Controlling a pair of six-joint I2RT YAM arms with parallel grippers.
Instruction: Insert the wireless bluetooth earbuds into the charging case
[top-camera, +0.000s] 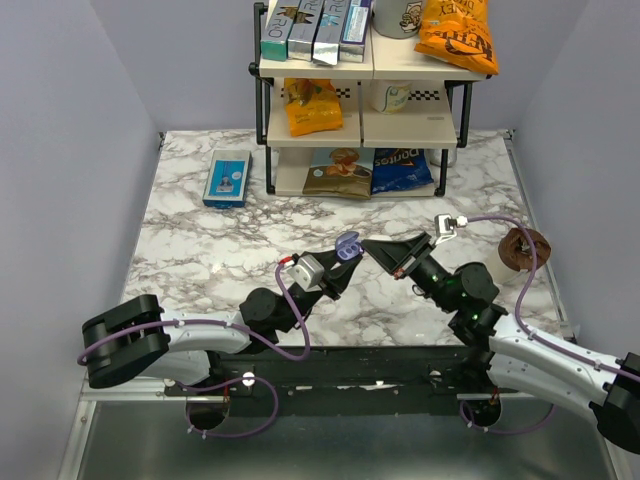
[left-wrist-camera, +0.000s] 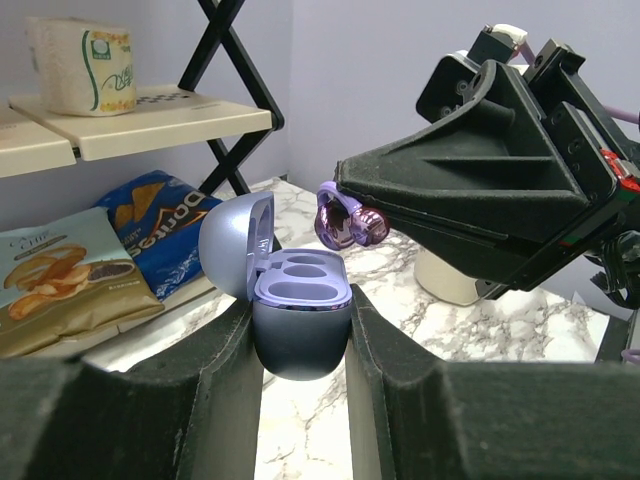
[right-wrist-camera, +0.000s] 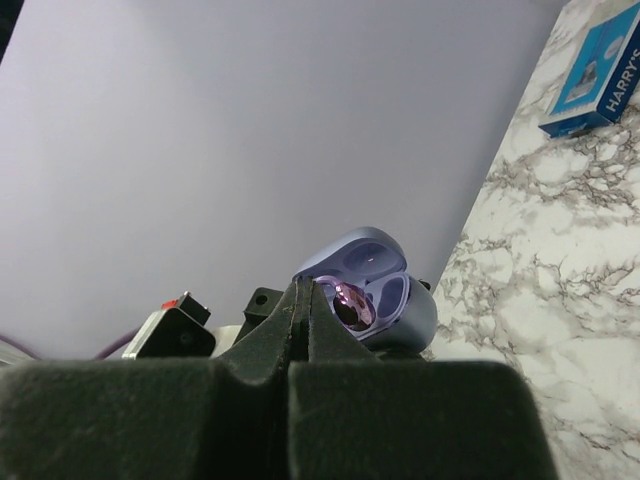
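Note:
The lavender charging case stands upright with its lid raised, and its visible wells are empty. My left gripper is shut on the case's lower body. In the left wrist view, a shiny purple earbud hangs by its curved band at the tips of my right gripper, which is shut on it. The earbud is above and to the right of the wells, outside the case. From the right wrist view, the earbud overlaps the open case in front of the right fingertips.
A shelf rack with snack bags, cups and boxes stands at the back. One blue box lies on the marble table at the back left. Toward the right edge sits a brown-topped container. Table around the grippers is clear.

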